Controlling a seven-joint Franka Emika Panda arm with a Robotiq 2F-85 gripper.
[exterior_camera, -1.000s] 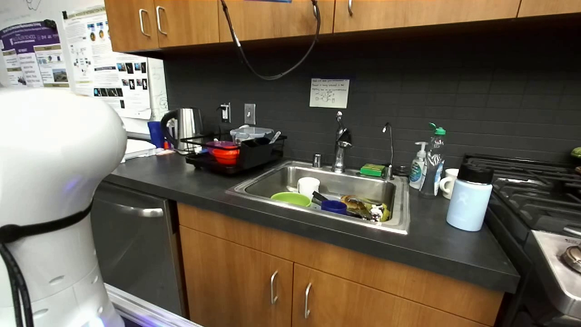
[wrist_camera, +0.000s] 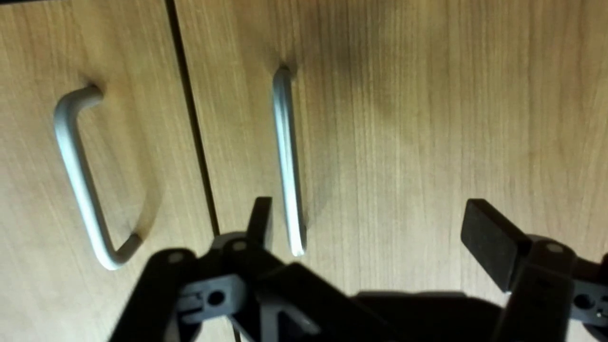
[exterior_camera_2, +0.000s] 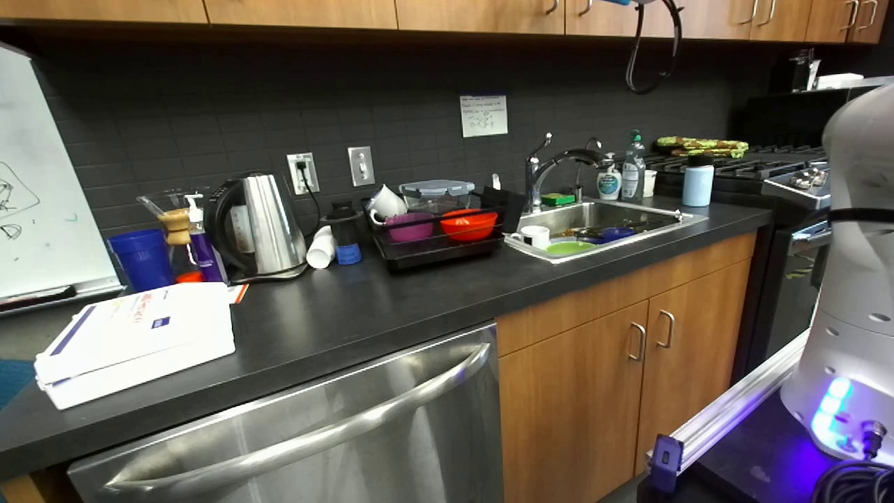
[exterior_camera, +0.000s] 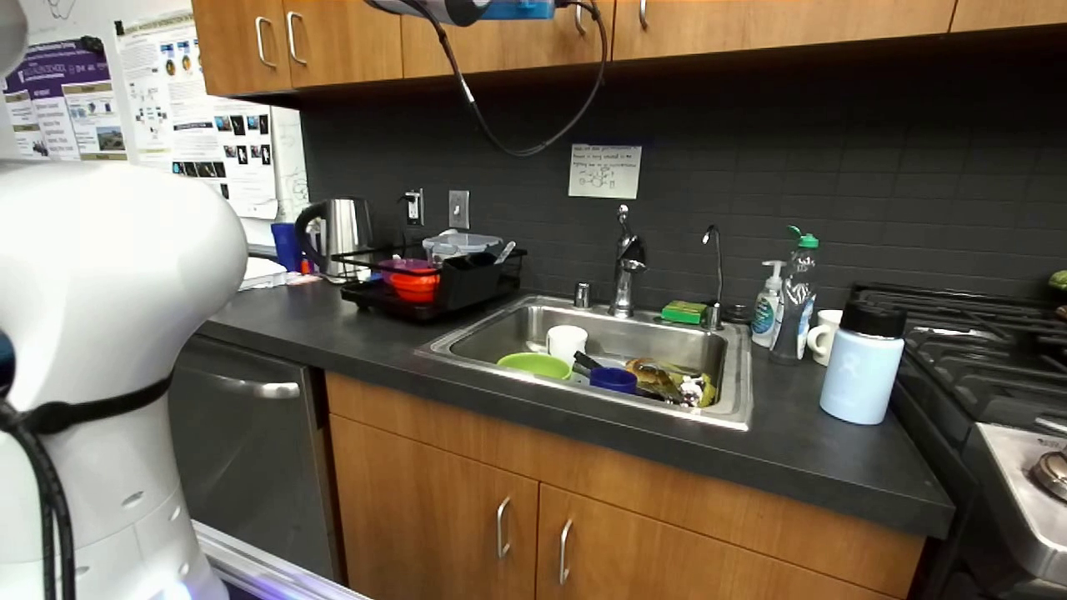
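In the wrist view my gripper is open in front of wooden cabinet doors, with nothing held. Its left finger [wrist_camera: 262, 219] appears just left of the lower end of a metal bar handle [wrist_camera: 289, 162], so that handle falls within the span of the fingers, near the left side. How far the fingertips are from the door cannot be told. A second handle [wrist_camera: 85, 182] is on the neighbouring door, beyond the dark seam and outside the fingers. Both doors look closed. In exterior view 1 only a bit of the arm [exterior_camera: 455, 10] shows at the top edge; the gripper is out of that frame.
Below the upper cabinets [exterior_camera: 780, 30] runs a dark counter [exterior_camera: 370, 345] with a sink [exterior_camera: 740, 385] holding dishes. A dish rack [exterior_camera_2: 402, 256], a kettle [exterior_camera_2: 276, 226] and a light blue bottle [exterior_camera: 862, 370] stand on it. A cable loop hangs from the arm.
In exterior view 1 the arm's end and its hanging cable have come lower and to the right, bringing part of the arm into view. The white arm section at left has shifted slightly right.
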